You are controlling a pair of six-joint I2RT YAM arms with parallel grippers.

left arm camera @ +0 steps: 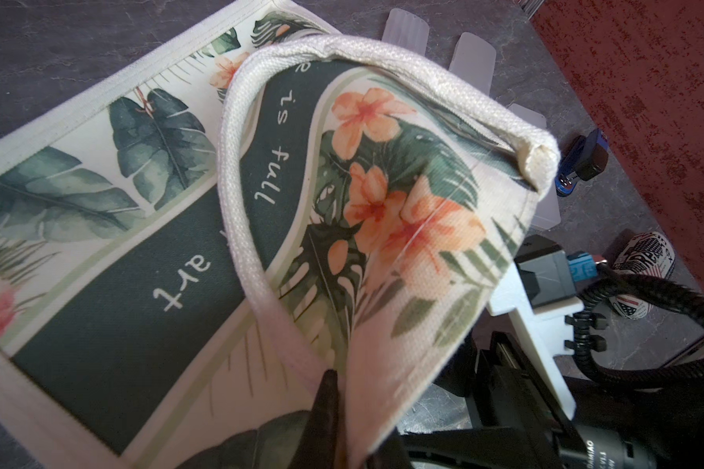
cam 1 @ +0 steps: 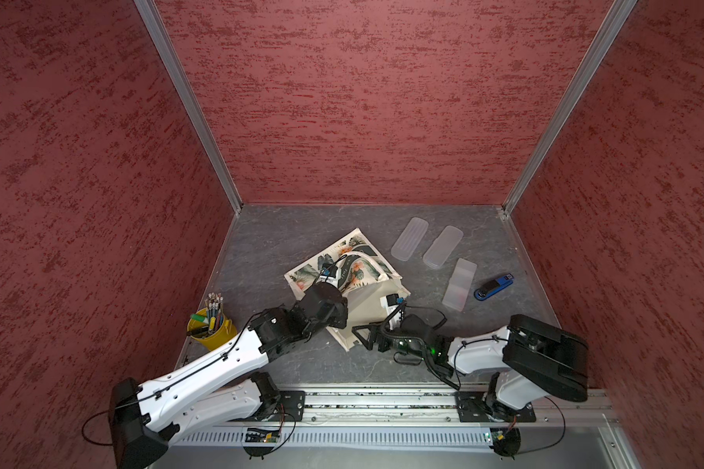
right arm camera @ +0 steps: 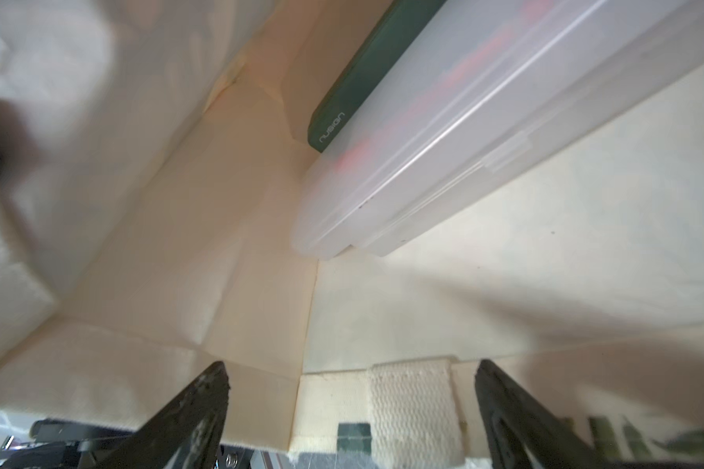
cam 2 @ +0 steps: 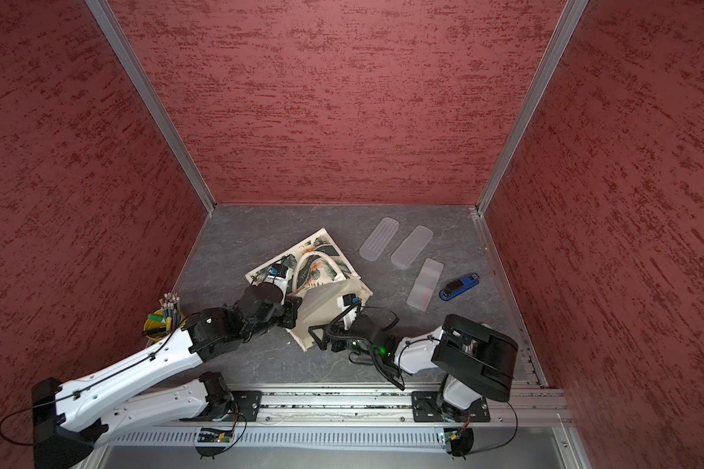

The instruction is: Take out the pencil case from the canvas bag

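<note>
The floral canvas bag (cam 1: 320, 269) lies on the grey floor with its mouth held up. My left gripper is shut on the bag's near edge, beside the white handle (left arm camera: 242, 234). Inside the bag, in the right wrist view, are a translucent plastic pencil case, with red showing through, and a green item (right arm camera: 371, 70) printed "nusign". My right gripper is open at the bag's mouth, the pencil case in front of its fingers, nothing between them but the view of the lining.
Three translucent cases (cam 1: 410, 238) lie at the back right, with a blue object (cam 1: 494, 285) beside them. A yellow cup of pens (cam 1: 211, 328) stands at the left. A printed item (left arm camera: 641, 265) lies on the right side. The back left floor is clear.
</note>
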